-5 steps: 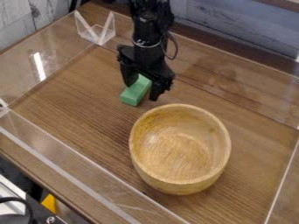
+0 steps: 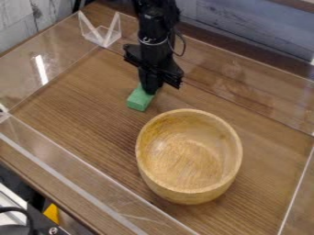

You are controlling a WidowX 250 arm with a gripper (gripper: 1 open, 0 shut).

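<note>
My black gripper (image 2: pixel 152 84) hangs from the top of the view at the middle, over the upper end of a small green block (image 2: pixel 140 100) on the wooden table. Its fingertips are dark and partly overlap the block's top, so whether anything is between them cannot be seen. A large tan bowl (image 2: pixel 189 158) stands in front, to the lower right.
A clear plastic piece (image 2: pixel 101 29) stands at the back left. The table is bare to the left (image 2: pixel 68 106) and right. Low walls run along the back, and a small yellow object (image 2: pixel 51 212) lies beyond the front left edge.
The gripper has shifted slightly and its fingers are drawn closer together. The green block looks almost unmoved.
</note>
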